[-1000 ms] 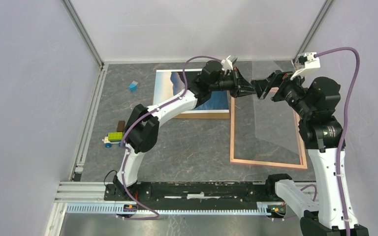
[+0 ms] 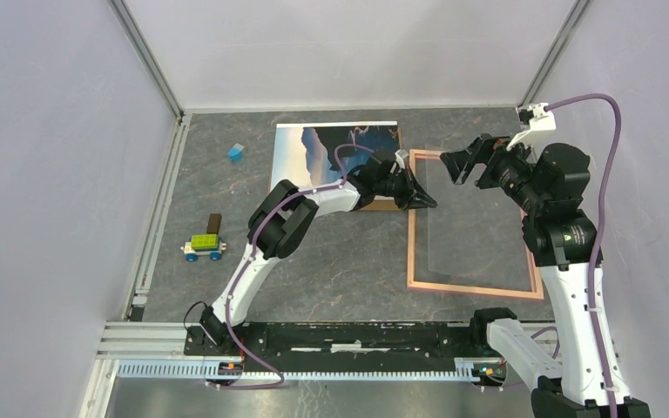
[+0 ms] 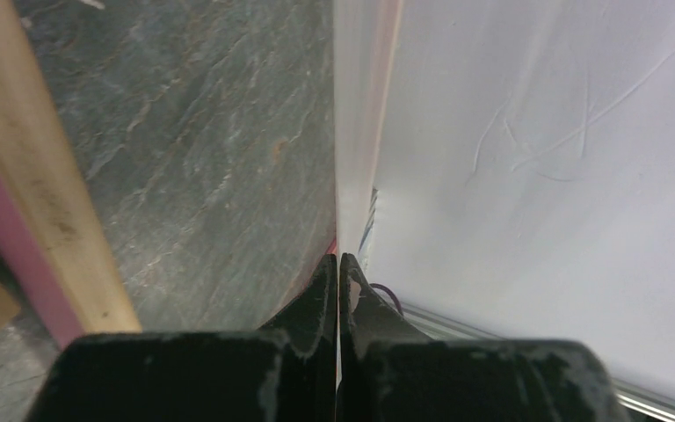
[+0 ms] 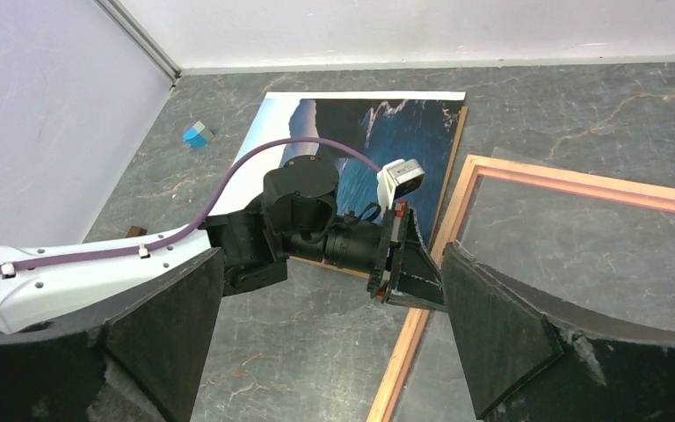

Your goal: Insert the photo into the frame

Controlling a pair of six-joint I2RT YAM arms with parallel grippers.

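Note:
The photo (image 2: 314,152), a seascape with a white border, lies face up at the back middle on a brown backing board (image 2: 383,205). To its right is the light wooden frame (image 2: 411,252), flat on the table. A clear sheet (image 2: 466,235) extends over the frame's opening, its left edge at my left gripper (image 2: 432,203). That gripper is shut on the sheet's edge, above the frame's left side; a thin pale strip runs up from its fingertips in the left wrist view. My right gripper stands open and empty above the frame's back part.
A small blue block (image 2: 236,151) lies at the back left. A toy car (image 2: 203,247) with a brown block (image 2: 214,224) behind it stands at the left. The front middle of the table is clear; walls border the back and sides.
My left gripper has come away from the right gripper, moving down, and the clear sheet has come down with it. The right arm has barely moved.

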